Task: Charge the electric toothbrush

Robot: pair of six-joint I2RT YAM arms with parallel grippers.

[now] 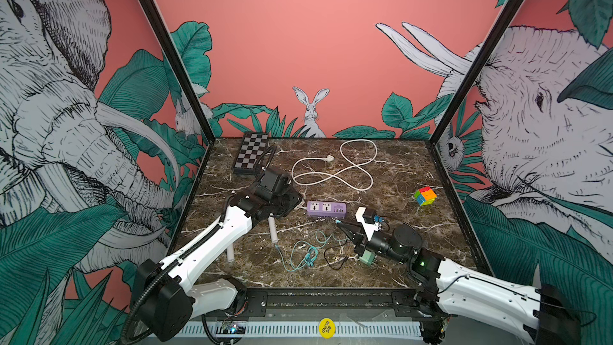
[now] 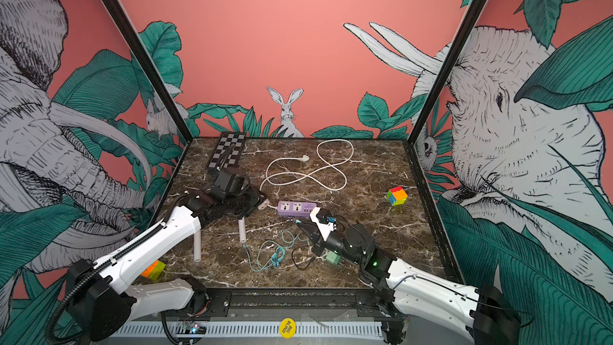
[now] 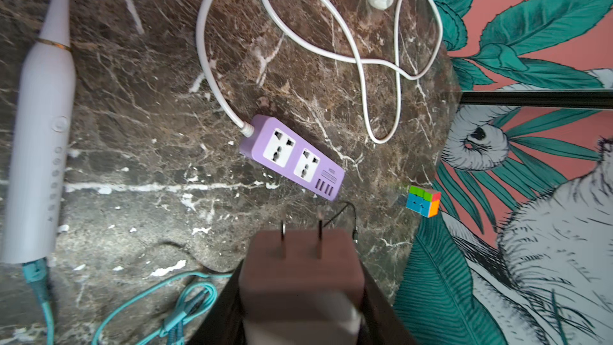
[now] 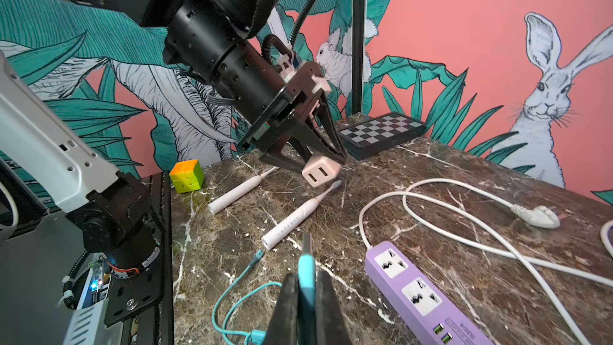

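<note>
A pale pink two-prong charger [image 4: 321,168] is held in my left gripper, which is shut on it above the table. The purple power strip [image 3: 290,156] lies mid-table, its white sockets bare. A white electric toothbrush [image 4: 290,222] lies left of it with a teal cable [image 3: 38,281] at its base; a second white toothbrush [image 4: 235,193] lies further left. My right gripper, low right of centre, is shut with a teal cable end between its fingertips.
Colourful cubes [image 1: 424,195] [image 4: 186,175] lie at the right and near left. A checkered board [image 1: 251,152] sits back left. The strip's white cord [image 1: 344,172] loops across the back. A green object [image 1: 366,256] lies under the right arm.
</note>
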